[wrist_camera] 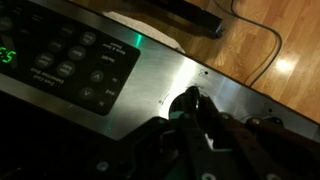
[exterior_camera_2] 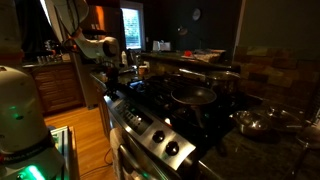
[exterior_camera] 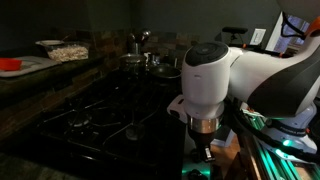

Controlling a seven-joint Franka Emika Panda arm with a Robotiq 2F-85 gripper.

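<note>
In the wrist view, my gripper reaches over the stove's steel front panel (wrist_camera: pixel 150 92). Its dark fingers meet at a dark round knob (wrist_camera: pixel 179 102), and they look shut on it; the dimness hides the exact contact. Left of the knob lies the black touch panel (wrist_camera: pixel 80 60) with lit green digits. From exterior view 1, my gripper (exterior_camera: pixel 201 148) points down at the front edge of the black stove top (exterior_camera: pixel 110 125). In exterior view 2, other stove knobs (exterior_camera_2: pixel 158 136) line the front.
A dark frying pan (exterior_camera_2: pixel 194 96) sits on the stove, and a shiny metal pan (exterior_camera_2: pixel 258 121) stands on the counter beyond. A clear food container (exterior_camera: pixel 67 53) and a red item (exterior_camera: pixel 10 64) rest on the ledge. Open wooden floor (wrist_camera: pixel 285 60) borders the stove front.
</note>
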